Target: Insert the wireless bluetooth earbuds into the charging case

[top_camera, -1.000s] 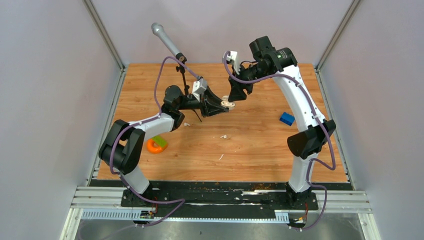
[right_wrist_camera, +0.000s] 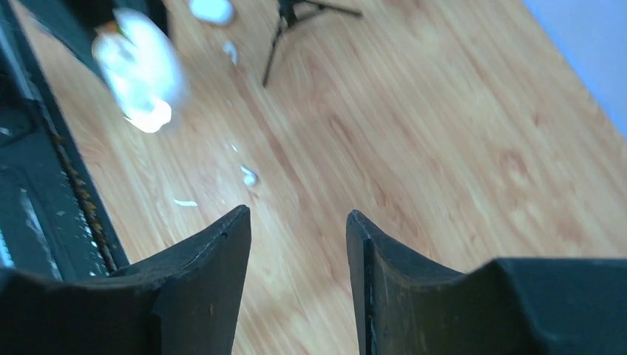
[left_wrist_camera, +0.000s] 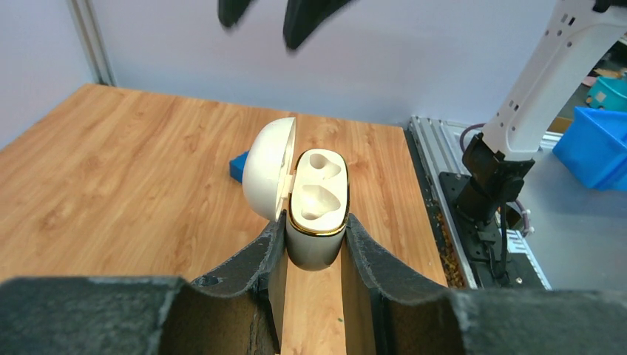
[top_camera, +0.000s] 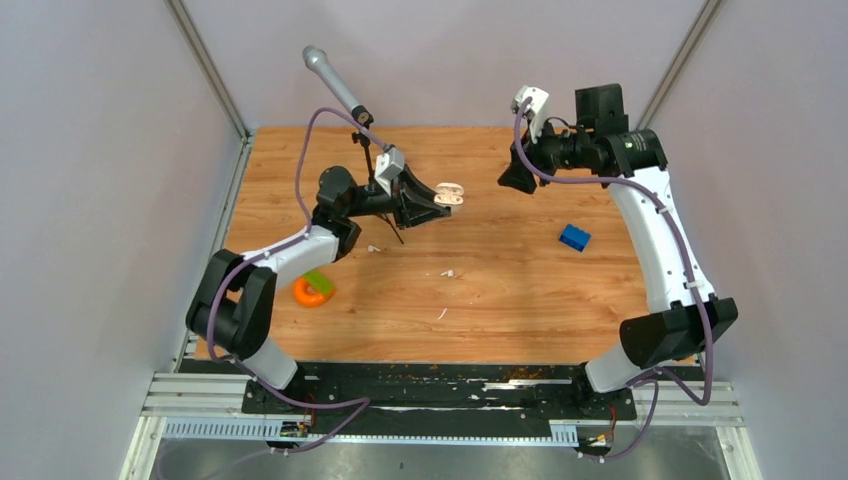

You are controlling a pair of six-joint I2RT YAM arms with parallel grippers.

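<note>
The white charging case (top_camera: 450,198) is gripped at its base by my left gripper (top_camera: 432,210), held over the table. Seen in the left wrist view, its lid (left_wrist_camera: 268,166) stands open, and both sockets of the body (left_wrist_camera: 319,191) look empty. One small white earbud (top_camera: 449,273) lies on the table below the case; another (top_camera: 374,248) lies near the black stand. They appear in the right wrist view too, the nearer earbud (right_wrist_camera: 250,177) and the farther earbud (right_wrist_camera: 231,52). Apart from the case, to its right, my right gripper (top_camera: 516,181) is open and empty.
A blue block (top_camera: 575,237) sits at the right of the table. An orange ring (top_camera: 313,292) with a green piece (top_camera: 319,281) is at the left. A thin white scrap (top_camera: 442,313) lies near the front middle. Much of the tabletop is bare.
My right gripper has swung right, away from the case, which it was close beside. The left gripper has moved slightly left with the case still held.
</note>
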